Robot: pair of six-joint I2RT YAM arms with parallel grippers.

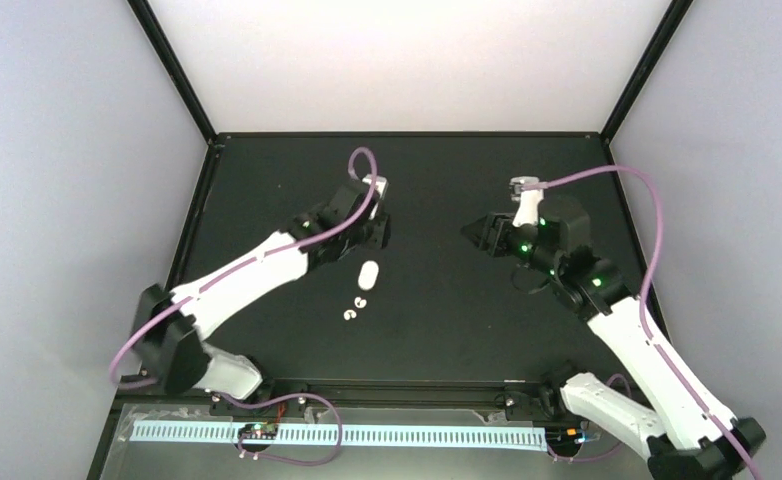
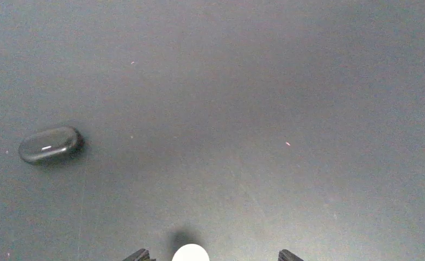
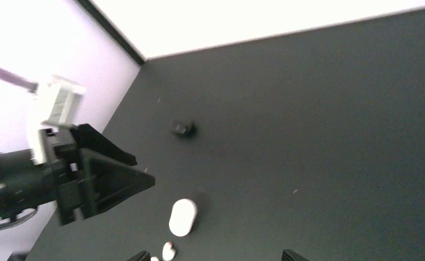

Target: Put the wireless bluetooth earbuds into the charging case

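The small white oblong case [image 1: 368,275] lies on the black table, its lid side not readable. Two tiny white earbuds [image 1: 355,308] rest just below it in the top view. Above and apart from the case, my left gripper [image 1: 378,237] has its fingers spread. In the left wrist view only the end of the white case [image 2: 191,254] shows, nearer one fingertip, with a shadow beside it. The right wrist view shows the white case [image 3: 183,217] clear of the left gripper, one earbud [image 3: 168,251] below it. My right gripper [image 1: 475,232] hovers to the right, open and empty.
A glossy black oblong object [image 2: 50,144] sits on the table beyond the white case; the left arm seems to cover it in the top view. The middle and right of the table [image 1: 447,320] are bare.
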